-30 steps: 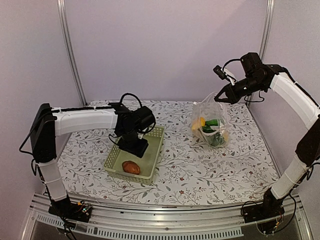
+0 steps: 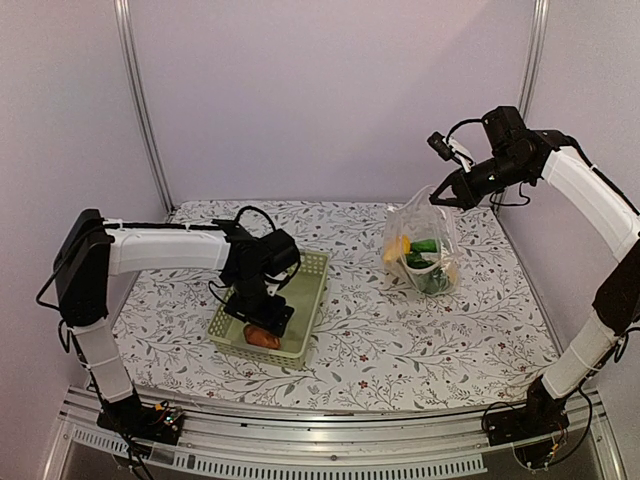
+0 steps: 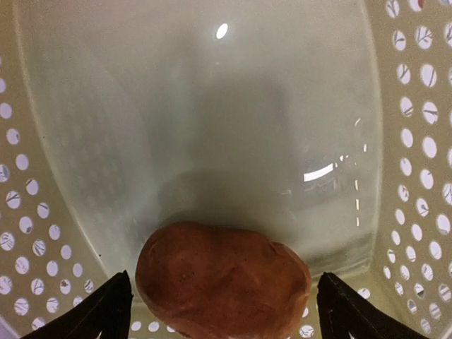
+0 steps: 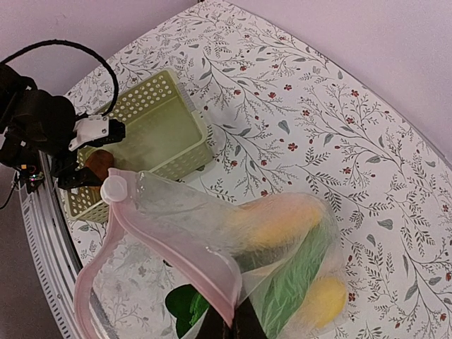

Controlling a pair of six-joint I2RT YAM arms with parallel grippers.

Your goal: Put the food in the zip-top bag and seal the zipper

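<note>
One brown, potato-like food item (image 3: pixel 222 282) lies against the near end of the pale green basket (image 2: pixel 315 290). Over it, my left gripper is open, a finger on either side of the item with a small gap at the right. The clear zip top bag (image 2: pixel 420 245) stands at the right of the table, its mouth spread, holding yellow and green food pieces. Pinched at the bag's rim, my right gripper is shut on the pink zipper edge (image 4: pixel 183 258). A white slider (image 4: pixel 114 189) sits at the far end of that edge.
The basket's perforated walls (image 3: pixel 417 176) rise on both sides of my left gripper. Patterned tabletop (image 2: pixel 360 340) lies clear between the basket and the bag. A wall closes off the back.
My left gripper has come down and toward the near end of the basket, now over the brown item. The right arm and the bag stay put.
</note>
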